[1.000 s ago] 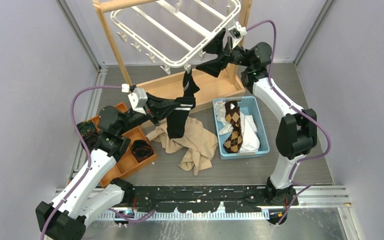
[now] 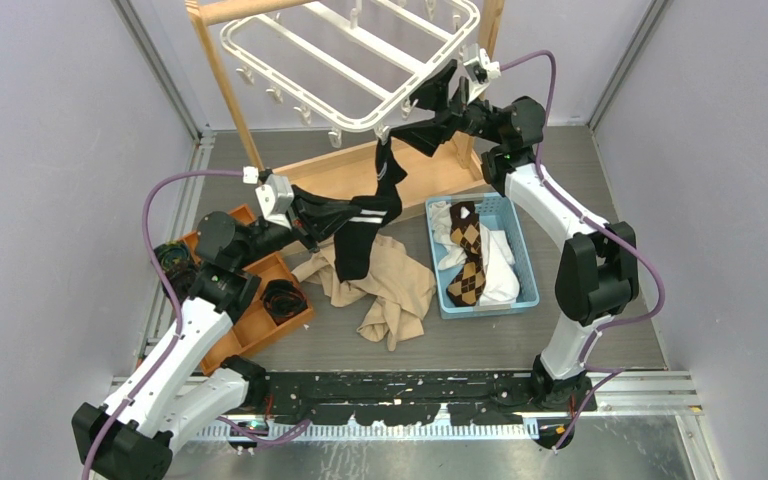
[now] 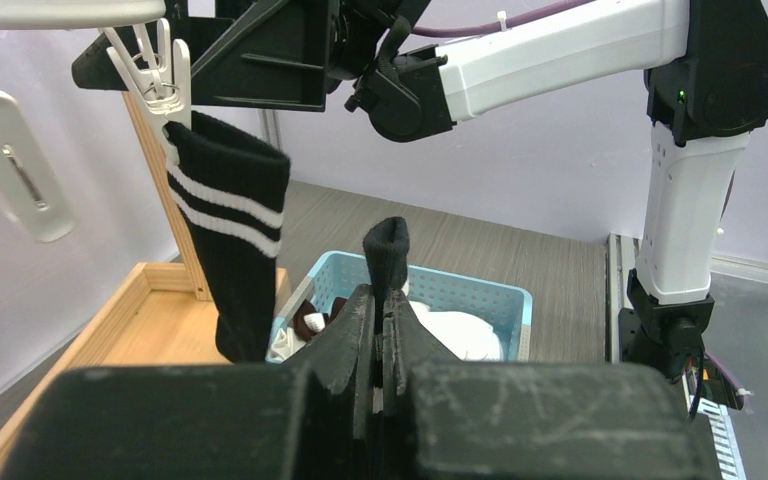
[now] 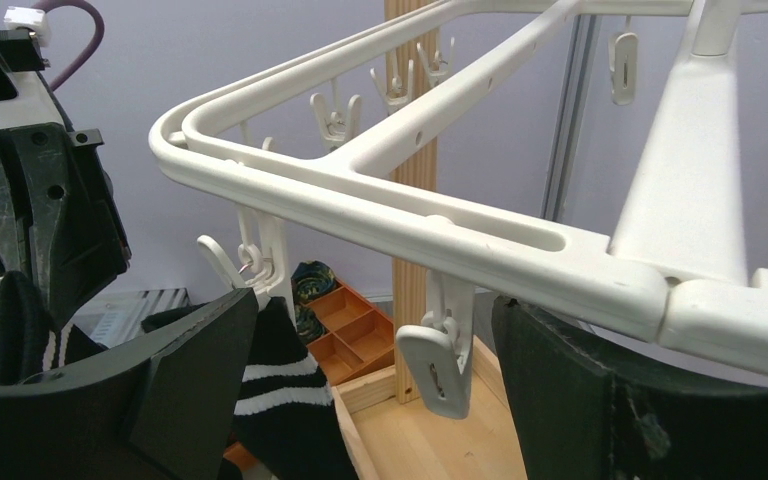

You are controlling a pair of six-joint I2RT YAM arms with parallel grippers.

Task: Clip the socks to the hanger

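A black sock with two white stripes (image 3: 230, 215) hangs from a white clip (image 3: 165, 85) on the hanger's near corner. A second black sock (image 3: 387, 255) is pinched in my left gripper, its end standing up above the closed fingertips; its white stripes (image 2: 367, 215) show from above. My right gripper is open by the hanger (image 2: 412, 75), its fingers on either side of another white clip (image 4: 438, 365). Nothing is gripped there. In the right wrist view the hanging sock (image 4: 285, 385) is left of that clip.
A blue basket (image 2: 530, 268) with brown argyle and white socks stands on the table. Beige cloth (image 2: 400, 290) lies below the hanger, beside an orange divided tray (image 2: 230, 345). Several other clips dangle along the hanger; its wooden stand (image 2: 225, 85) rises behind.
The hanger and the clipped sock have swung slightly to the right. The left arm looks still, and the right gripper has barely shifted, remaining open.
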